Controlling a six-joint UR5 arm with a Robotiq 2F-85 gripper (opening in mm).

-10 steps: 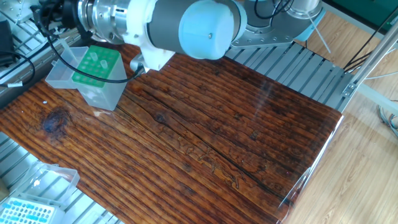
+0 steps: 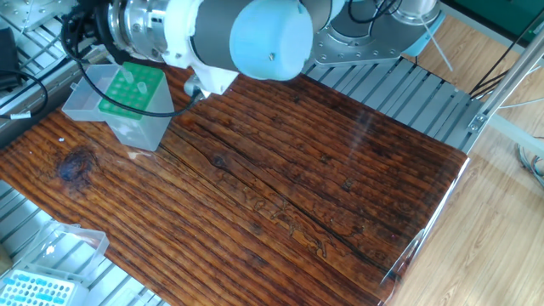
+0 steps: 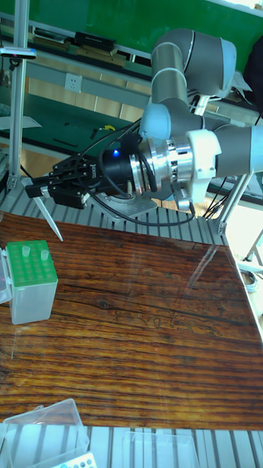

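Note:
In exterior view 3 my black gripper point(image 3: 39, 189) is above the table's far left edge, pointing left. A slim pale pipette tip point(image 3: 48, 220) hangs slanted from its fingers, which look shut on it. Below and nearer the camera stands a clear tip box point(image 3: 33, 304) with a green perforated top point(image 3: 31, 262); the held tip is apart from it. Two translucent tips stick up from the green top. In exterior view 2 the same box point(image 2: 143, 131) stands at the table's upper left, its lid point(image 2: 82, 99) open to the left. The fingertips cannot be made out there.
The wooden table point(image 2: 314, 178) is bare right of the box. A clear lid point(image 2: 72, 249) and a white rack with blue parts point(image 2: 38, 289) lie at the lower left, off the wood. A black cable point(image 2: 127, 108) loops from the arm across the box in exterior view 2.
The wrist end has shifted slightly right in exterior view 2, with its cable loop. The blue joint cap has moved a little left. The box and its tips have not moved.

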